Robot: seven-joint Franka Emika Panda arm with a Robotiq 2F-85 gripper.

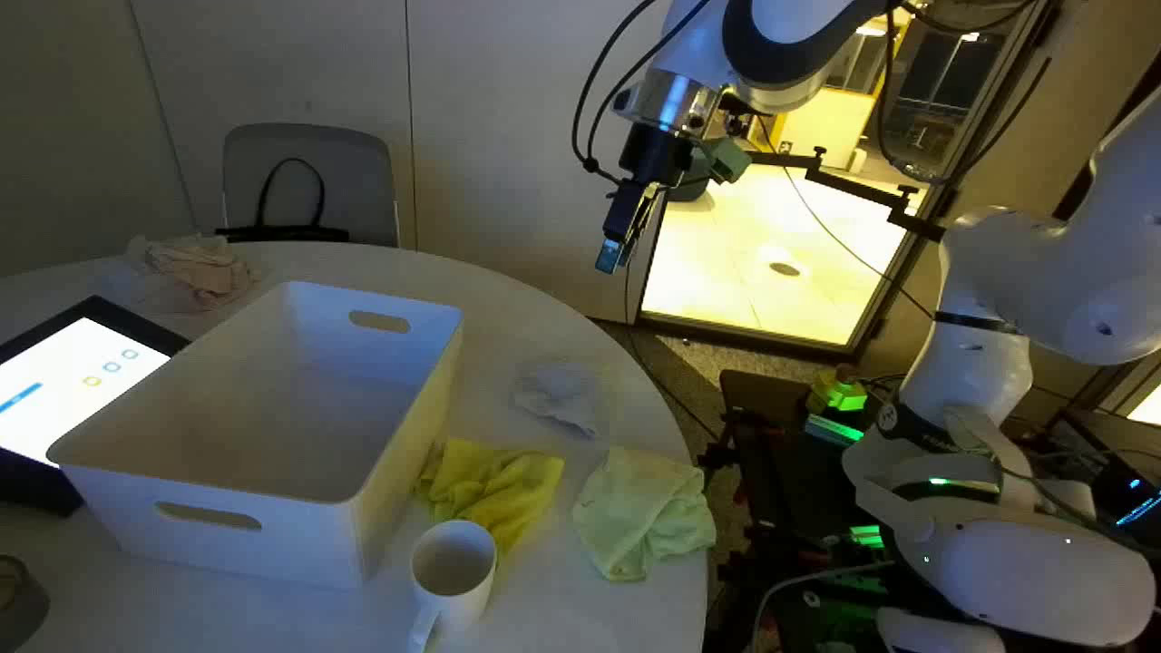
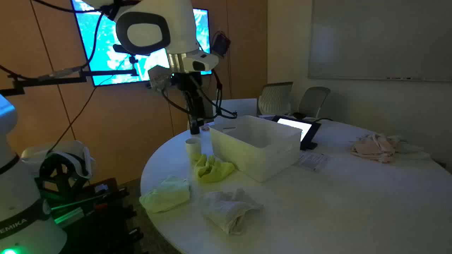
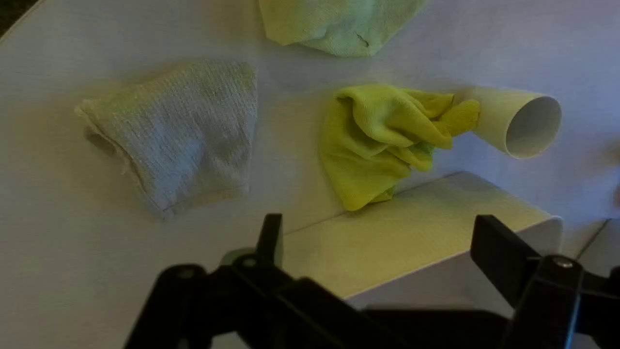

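Observation:
My gripper stands open above the table, its two black fingers wide apart with nothing between them. In exterior view 1 the gripper (image 1: 611, 256) hangs high, clear of everything on the table. Below it in the wrist view lie a bright yellow cloth (image 3: 372, 136), a grey-white cloth (image 3: 192, 128) and a pale green-yellow cloth (image 3: 343, 23) cut off by the top edge. The white bin (image 1: 229, 511) is empty as far as its inside shows. Against the yellow cloth in the wrist view is a white mug (image 3: 494, 113), which stands upright in exterior view 1.
A lit tablet (image 1: 82, 375) stands beside the bin. Pinkish cloth (image 2: 375, 148) lies crumpled on the table's far side from the arm. A sheet of paper (image 2: 312, 161) rests by the bin. Bare table (image 2: 339, 203) stretches out to the right in exterior view 2.

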